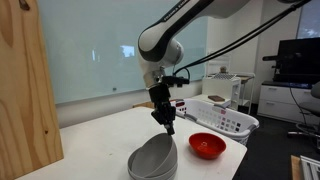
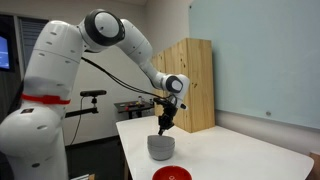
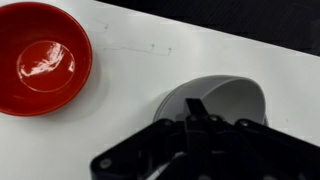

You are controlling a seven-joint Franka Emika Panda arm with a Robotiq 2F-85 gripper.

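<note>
A grey bowl [image 1: 157,154] sits tilted, its raised edge up at the fingertips of my gripper [image 1: 168,129]. Below it shows another grey rim, looking like a second bowl that it rests in. From the wrist view, the gripper is shut with its fingertips over the near wall of the grey bowl [image 3: 240,98]; the thin rim appears pinched between them, though the contact itself is dark. In exterior view 2 the grey bowl [image 2: 160,148] stands under the gripper [image 2: 167,124]. A red bowl [image 1: 207,146] stands upright and empty beside it.
The white table [image 1: 95,145] is bare to the left of the bowls. A white laundry basket [image 1: 228,122] stands behind the red bowl. Wooden panels [image 1: 28,85] rise at the left, and the table's edge lies just beyond the red bowl.
</note>
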